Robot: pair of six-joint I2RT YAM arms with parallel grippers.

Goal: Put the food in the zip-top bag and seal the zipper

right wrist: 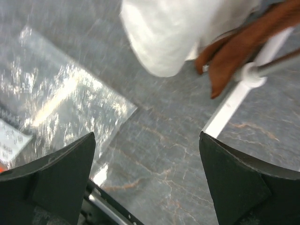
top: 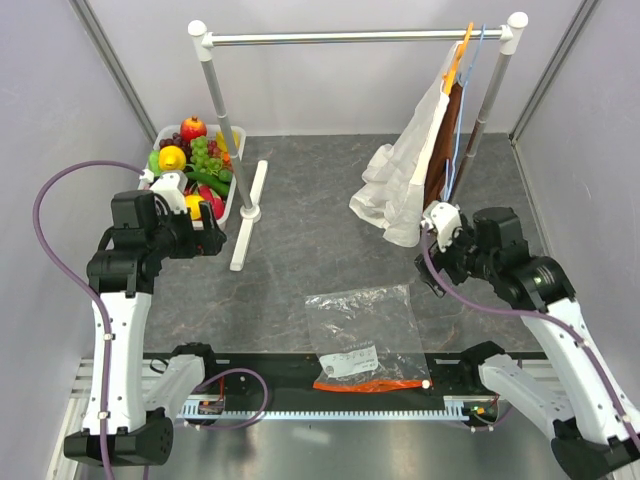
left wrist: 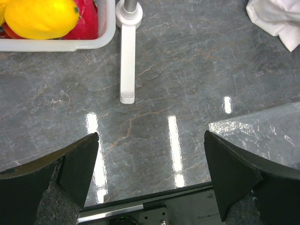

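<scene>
A clear zip top bag (top: 365, 335) with a white label and orange zipper edge lies flat at the front middle, also seen in the right wrist view (right wrist: 70, 103). A basket of fruit and vegetables (left wrist: 84, 45) sits at the back left, holding a lemon (left wrist: 42, 16), grapes, a pomegranate and other food. My left gripper (top: 208, 232) is open over the area just right of and in front of the basket, nothing between its fingers. My right gripper (top: 430, 270) is open above and right of the bag's back corner, empty.
A clothes rack (top: 330, 38) spans the back, with white cloth (top: 400, 190) and brown cloth (top: 440, 170) hanging at its right. Its feet (left wrist: 127, 70) stand beside the basket and at the right. The middle floor is clear.
</scene>
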